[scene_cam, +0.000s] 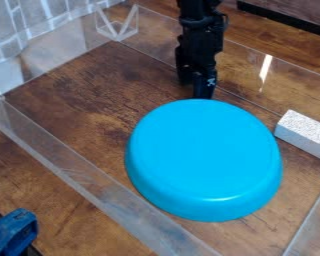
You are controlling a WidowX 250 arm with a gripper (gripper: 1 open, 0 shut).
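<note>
A large light-blue upturned round bowl or lid (203,158) fills the lower middle of the wooden board inside a clear-walled enclosure. Behind it my black gripper (199,86) hangs down from the top of the view, low near the board's back wall. Its lower part is dark and partly behind the blue object, so I cannot tell how its fingers stand or whether anything is between them.
A white speckled block (304,135) lies at the right. A dark-blue object (11,232) sits outside the enclosure at bottom left. Clear walls (83,180) border the board; its left part (69,90) is free.
</note>
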